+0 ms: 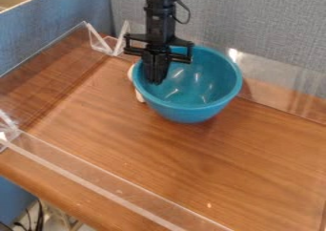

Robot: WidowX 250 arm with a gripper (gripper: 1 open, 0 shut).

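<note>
A turquoise bowl (201, 97) sits upright on the wooden table toward the back. My black gripper (156, 68) hangs over the bowl's left side, its fingers close together and pointing down at the left rim; it looks shut, and whether the rim is between the fingertips is hard to tell. A small pale object (136, 94) lies just left of the bowl, mostly hidden behind it.
The wooden tabletop (192, 173) is clear at the front and right. Clear plastic edging runs along its sides, with a white bracket (109, 42) at the back left. A grey wall stands behind, a blue padded wall on the left.
</note>
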